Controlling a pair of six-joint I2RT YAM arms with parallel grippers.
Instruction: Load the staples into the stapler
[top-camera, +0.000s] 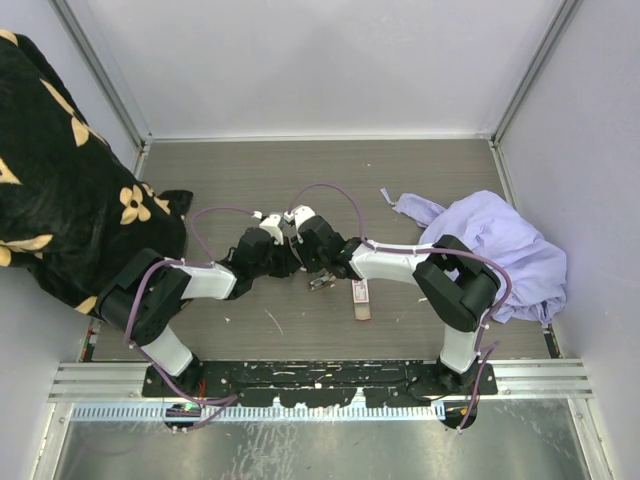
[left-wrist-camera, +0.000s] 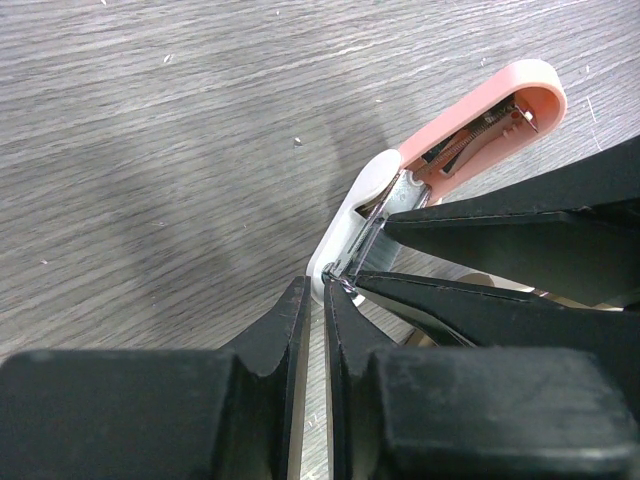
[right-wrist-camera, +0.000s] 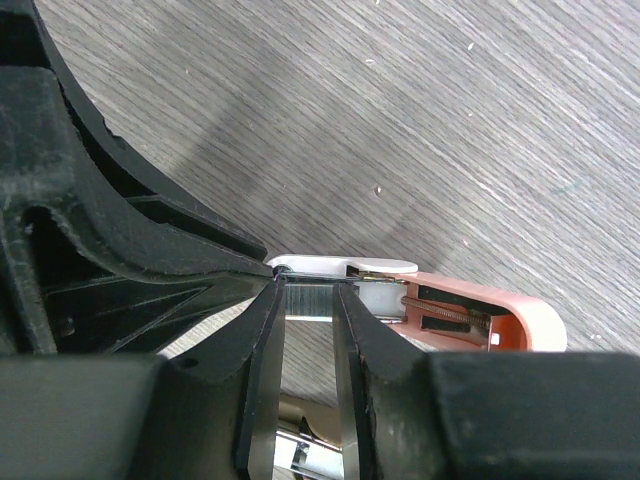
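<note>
A small pink and white stapler (left-wrist-camera: 470, 125) lies opened out on the table, its metal channel exposed. My left gripper is nearly closed at the white end (right-wrist-camera: 300, 261), with that end's thin wall between its tips. Over the channel, my right gripper has its fingertips either side of a grey strip of staples (right-wrist-camera: 309, 300), which lies along the channel inside the white part. Whether the strip is fully seated cannot be told. From above, the two grippers meet mid-table and hide the stapler.
Just in front of the right gripper lies a small metallic and white piece (top-camera: 322, 281), partly seen, with a brownish part (right-wrist-camera: 310, 445). A staple box (top-camera: 361, 300) stands right of it. Lavender cloth (top-camera: 495, 250) covers the right side; a dark blanket (top-camera: 90, 180) hangs left. The table's back is clear.
</note>
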